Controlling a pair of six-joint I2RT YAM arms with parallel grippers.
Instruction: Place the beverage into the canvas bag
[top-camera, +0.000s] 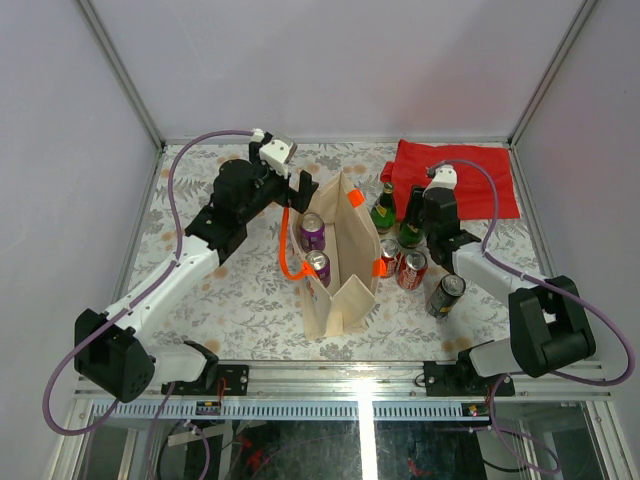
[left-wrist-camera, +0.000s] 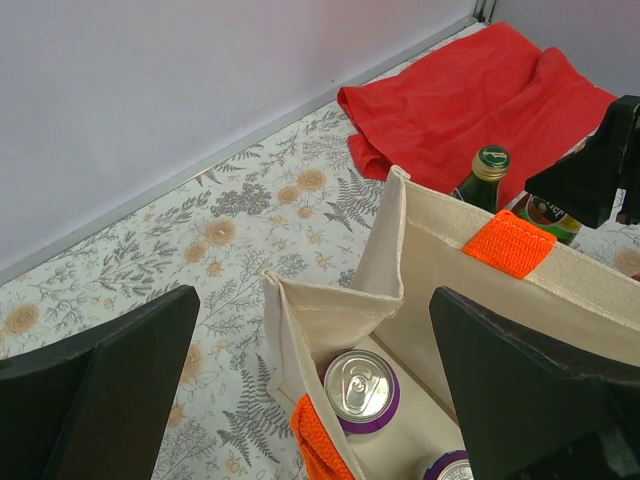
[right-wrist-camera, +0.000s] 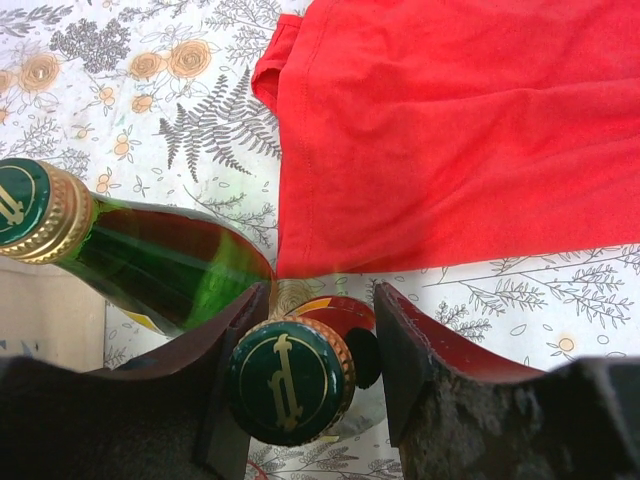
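The canvas bag (top-camera: 345, 250) stands in the middle of the table with its mouth up. Inside it are two purple cans (top-camera: 312, 232), both along its left side. Two green bottles stand right of the bag: one free bottle (right-wrist-camera: 150, 255) and one with a green cap (right-wrist-camera: 287, 385) between the fingers of my right gripper. A gap shows between the right fingertips, beside the cap; the fingers' lower contact with the bottle is hidden. Above the bag's back left, my left gripper stands open and empty.
Two red cans (top-camera: 411, 268) and a dark can (top-camera: 446, 295) stand upright or slightly tilted by the right arm. A red cloth (top-camera: 465, 185) lies at the back right. The left part of the floral table is clear.
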